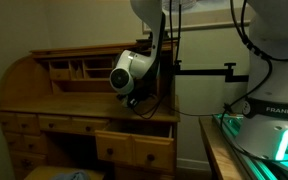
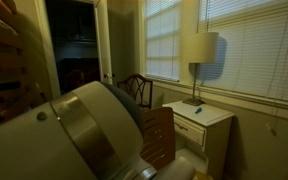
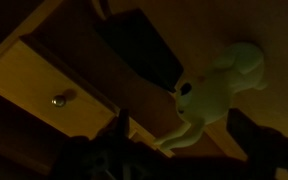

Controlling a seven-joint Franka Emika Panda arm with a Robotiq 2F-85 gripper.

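A pale, yellowish toy-like figure (image 3: 209, 98) with dark spots lies on the brown surface in the wrist view, its thin end reaching toward the lower left. My gripper is open around the near side of this figure, one dark finger (image 3: 120, 135) to its left and the other finger (image 3: 246, 135) to its right. No contact can be made out in the dim light. Beside the figure lies a dark flat block (image 3: 139, 45). In exterior view 1 the arm's white hand (image 1: 134, 70) is over the right part of the desk; the figure cannot be made out there.
The wooden desk (image 1: 59, 103) has a hutch (image 1: 92, 68) along its back. An open drawer (image 1: 134, 147) juts out below the arm. Its left desktop looks clear. Black cables (image 1: 164, 105) hang near the hand. A lamp (image 2: 199, 50) stands on a white cabinet (image 2: 206, 125).
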